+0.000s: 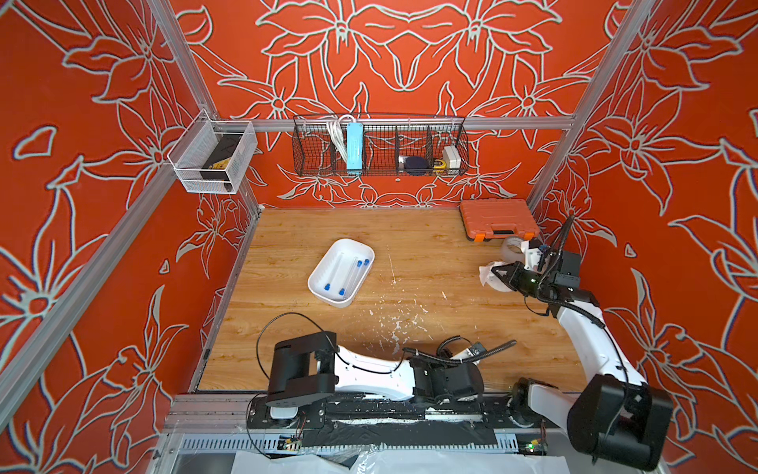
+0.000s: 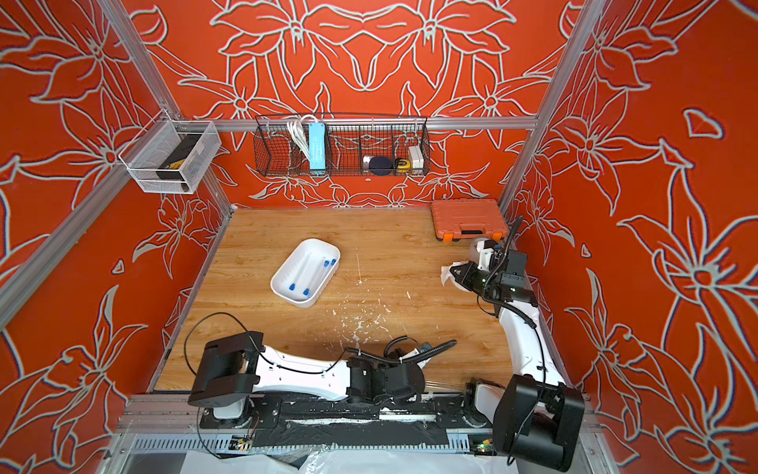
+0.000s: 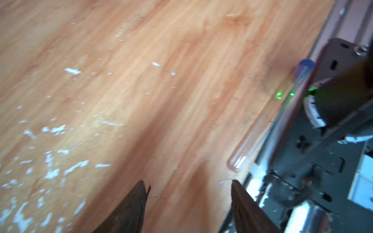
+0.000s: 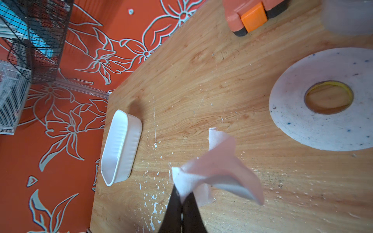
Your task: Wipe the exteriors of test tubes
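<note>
A white tray at table center-left holds several test tubes with blue caps. In the left wrist view a clear test tube with a blue cap lies on the wood near the table's front edge. My left gripper is open, low and left of that tube, nothing between its fingers. My right gripper is shut at the right side of the table, with a crumpled white tissue at its tips.
An orange case, a translucent container and a flat white roll crowd the back right. Wire baskets hang on the walls. The table's middle is clear apart from white flecks.
</note>
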